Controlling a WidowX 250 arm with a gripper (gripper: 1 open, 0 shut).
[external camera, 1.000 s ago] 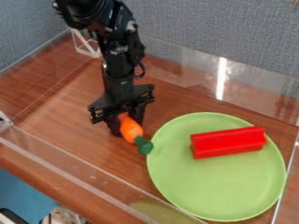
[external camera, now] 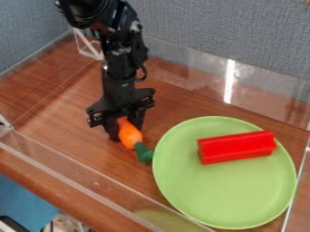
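A black robot arm reaches down from the top left to the wooden table, its gripper (external camera: pixel 121 123) low over an orange toy carrot (external camera: pixel 130 134) with a green top. The fingers are around the carrot's narrow, pointed end. The carrot slants toward the front right, its green tip just left of a light green plate (external camera: pixel 227 199). On the plate lies a red block (external camera: pixel 235 147).
Clear plastic walls edge the wooden table (external camera: pixel 49 109), with a grey textured panel behind. The table is bare left of the arm. A blue area shows beyond the front left edge.
The gripper and carrot have shifted very slightly left. The plate and red block have not moved.
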